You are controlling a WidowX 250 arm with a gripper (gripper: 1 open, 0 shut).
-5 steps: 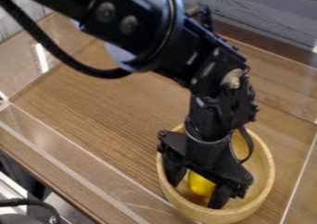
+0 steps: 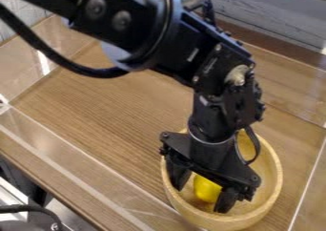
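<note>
My black gripper point(image 2: 201, 187) is lowered into a light wooden bowl point(image 2: 262, 206) at the lower right of the camera view, its fingers on either side of a yellow object point(image 2: 205, 189). The gripper body hides much of that object, and I cannot tell whether the fingers touch it.
The wooden table point(image 2: 99, 111) has a wide clear area to the left of the bowl. A pale wall point(image 2: 274, 25) runs along the back. Black cables lie beyond the table's edge at the lower left.
The gripper has shifted very slightly within the bowl; otherwise the scene looks almost the same.
</note>
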